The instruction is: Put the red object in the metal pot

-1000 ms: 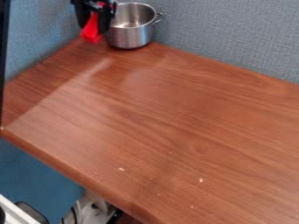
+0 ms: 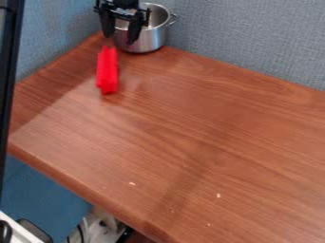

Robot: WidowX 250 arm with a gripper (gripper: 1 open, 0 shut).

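The long red object (image 2: pixel 108 71) is outside the metal pot, over the tabletop in front of it and a little to its left. At the back edge stands the silver metal pot (image 2: pixel 151 40), upright, its left side partly covered by my gripper. My black gripper (image 2: pixel 122 28) hangs at the pot's left rim, above and behind the red object and apart from it. Its fingers are spread, and no red shows between them.
Most of the wooden table (image 2: pixel 191 142) is bare, apart from tiny pale specks near the front. A grey-blue partition (image 2: pixel 254 38) rises right behind the pot. The table's left edge lies close to the red object.
My gripper has dropped the long red object outside the metal pot. The red object has left the gripper and come down toward the front of the table. My gripper has shifted slightly right, to the pot's left rim. The pot has stayed put.
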